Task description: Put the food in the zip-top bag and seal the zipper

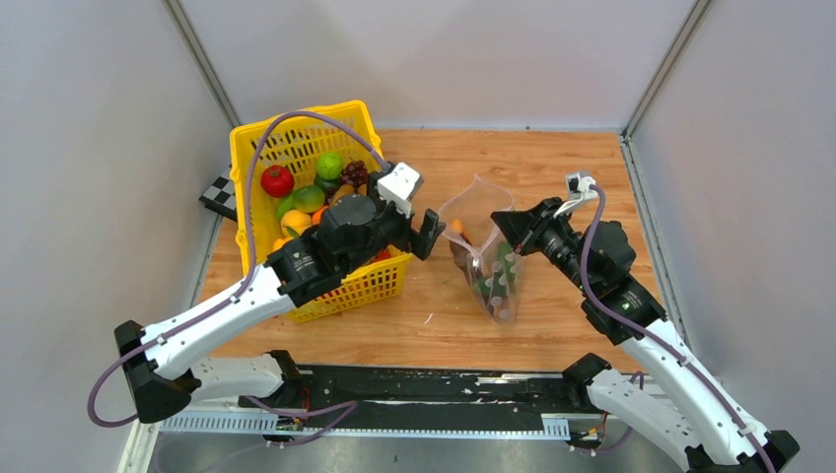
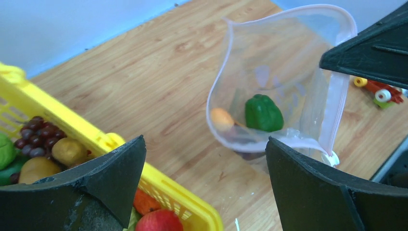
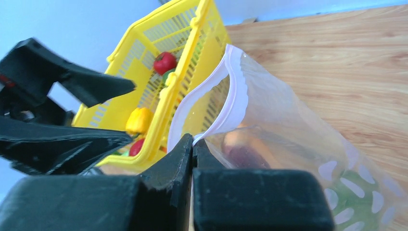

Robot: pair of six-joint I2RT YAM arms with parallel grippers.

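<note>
A clear zip top bag [image 1: 475,219] hangs with its mouth spread wide, its lower part over the wood. Inside it the left wrist view shows a green pepper [image 2: 262,113] and an orange-tan item [image 2: 222,118]; a dark item [image 3: 247,156] shows through the plastic in the right wrist view. My right gripper is shut on the bag's rim. To the left of the bag's mouth, my left gripper stands open with nothing between its fingers.
The yellow basket [image 1: 373,284] on the left holds several foods, among them a tomato [image 1: 277,180], a lime [image 1: 329,165] and grapes [image 2: 41,136]. Clear wood [image 1: 582,163] lies behind the bag.
</note>
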